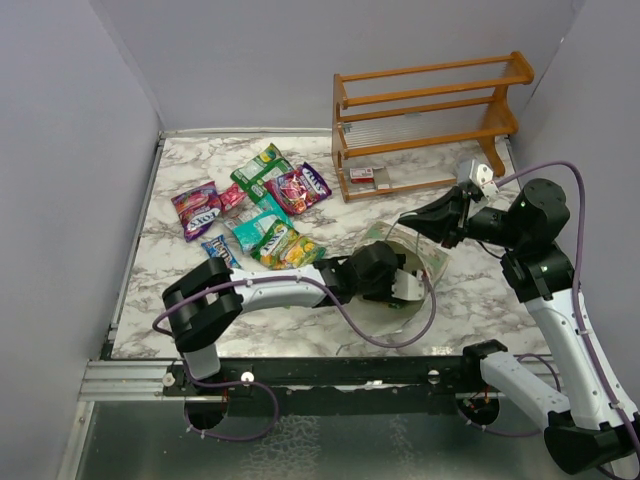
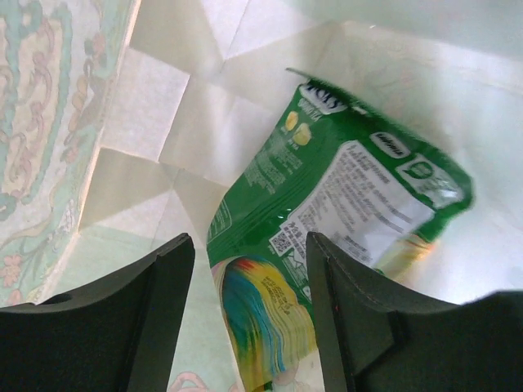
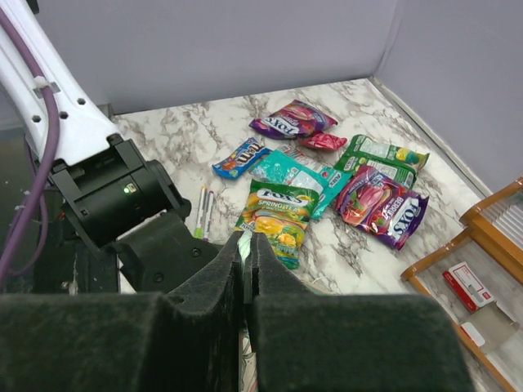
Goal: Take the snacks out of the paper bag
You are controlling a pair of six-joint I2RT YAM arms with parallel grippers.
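The pale patterned paper bag (image 1: 431,266) stands right of centre in the top view. My left gripper reaches down into it, open. A green snack packet (image 2: 274,184) with a white label and a colourful lower end lies inside, its near end showing in the gap between the fingers; no grip shows. Above the bag's mouth, my right gripper (image 1: 403,217) is shut on the bag's thin white handle (image 3: 244,245). Outside, to the left, lie several snacks, among them a yellow-green packet (image 1: 286,246), a teal packet (image 1: 258,221) and purple packets (image 1: 198,209).
A wooden rack (image 1: 425,125) stands behind the bag, with a small red box (image 1: 361,175) at its lower left. Grey walls (image 1: 75,200) bound the table. Bare marble (image 1: 155,290) shows at the left and front left.
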